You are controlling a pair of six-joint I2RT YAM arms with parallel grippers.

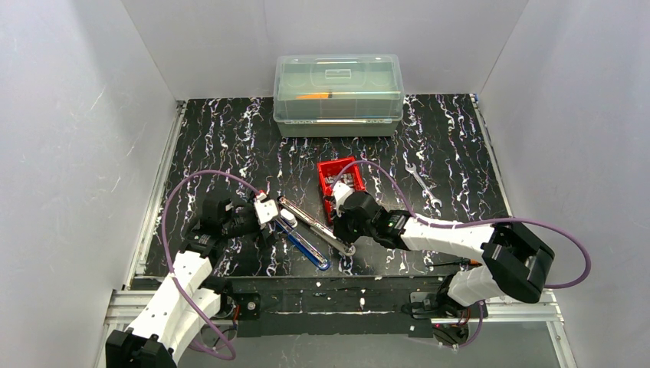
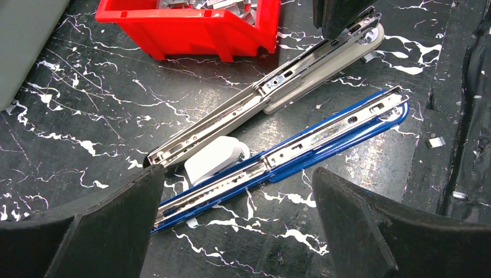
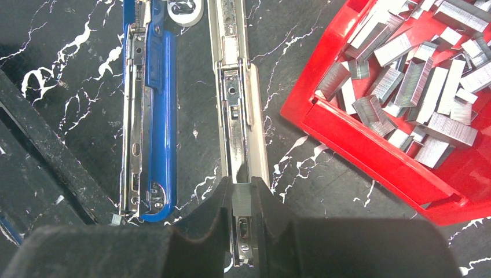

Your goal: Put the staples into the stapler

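Note:
Two opened staplers lie side by side on the black marbled table: a beige one (image 2: 243, 104) and a blue one (image 2: 324, 139), their metal channels bare to view. A small silver staple strip (image 3: 242, 200) is pinched in my right gripper, directly over the beige stapler's channel. Whether the strip touches the channel is hard to tell. My left gripper is open, its fingers (image 2: 110, 220) far apart, above the near ends of the staplers and holding nothing. Loose staple strips (image 3: 414, 81) fill the red bin (image 3: 370, 165).
A white rounded object (image 2: 211, 159) lies between the staplers. Behind everything stands a lidded toolbox (image 1: 337, 100), and a wrench (image 1: 423, 185) rests at the right. Free table shows at the back left.

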